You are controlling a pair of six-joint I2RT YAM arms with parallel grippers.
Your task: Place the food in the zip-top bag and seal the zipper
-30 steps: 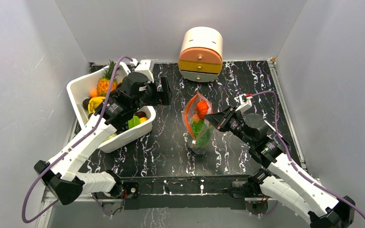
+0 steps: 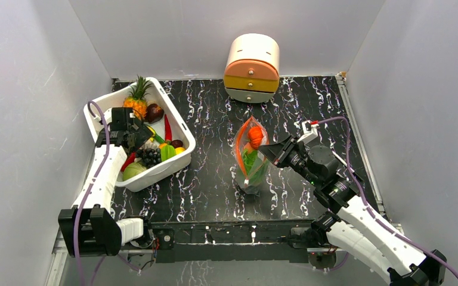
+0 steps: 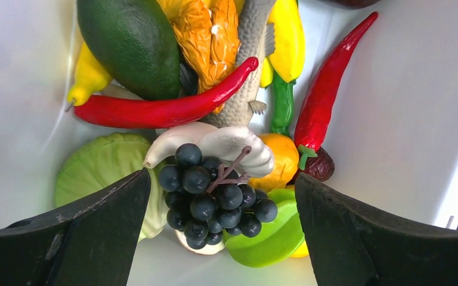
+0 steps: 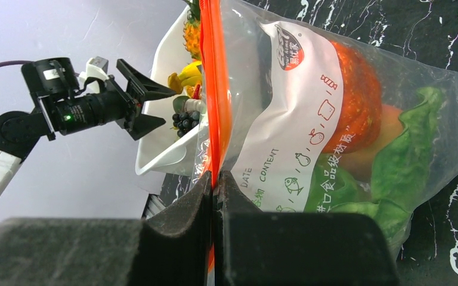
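In the left wrist view my left gripper stands open over the white bin [image 3: 405, 137], above black grapes [image 3: 203, 202], a green cabbage [image 3: 98, 173] and red chilies [image 3: 331, 83], nothing held. My right gripper is shut on the orange zip edge [image 4: 214, 89] of the clear bag [image 4: 286, 101], which holds an orange-red item [image 4: 352, 83] and green leafy food [image 4: 411, 155]. In the top view the bag stands at the middle of the black table.
A small drawer box [image 2: 250, 65] stands at the back middle. Bare table [image 2: 209, 155] lies between bin and bag. Grey walls surround the table.
My left arm has swung left and back over the bin, its gripper leaving the space beside the bag. The right arm and bag are nearly unchanged.
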